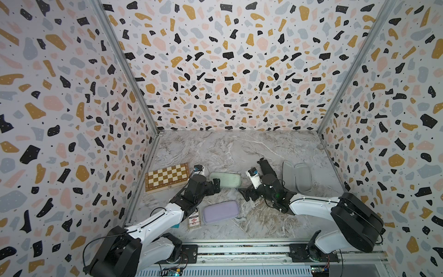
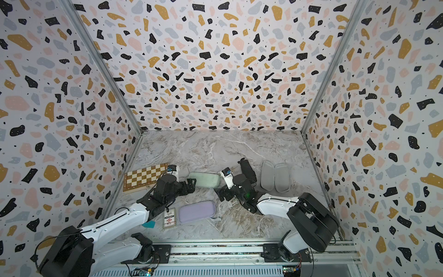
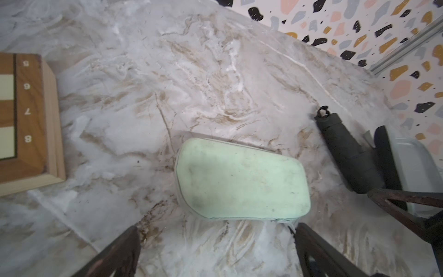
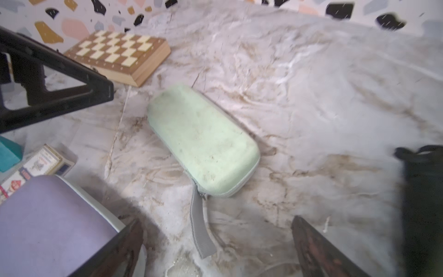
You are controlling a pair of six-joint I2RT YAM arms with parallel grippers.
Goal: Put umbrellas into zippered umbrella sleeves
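Note:
A closed pale green zippered case (image 3: 244,180) lies flat on the marble table, its grey pull strap (image 4: 199,226) trailing toward the front. Close to the front edge rests a closed lavender case (image 1: 221,211). The grey case (image 2: 275,176) on the right is opened out, two empty-looking halves up. Between the green and grey cases lies a folded black umbrella (image 3: 346,152). My left gripper (image 1: 216,186) is open and empty at the green case's left front. Open too, my right gripper (image 1: 248,194) hovers by the green case's right front corner, nothing between its fingers.
A wooden chessboard box (image 1: 167,177) sits at the left. A card box (image 1: 194,218) and a teal item (image 2: 148,224) lie left of the lavender case. The back of the table is clear.

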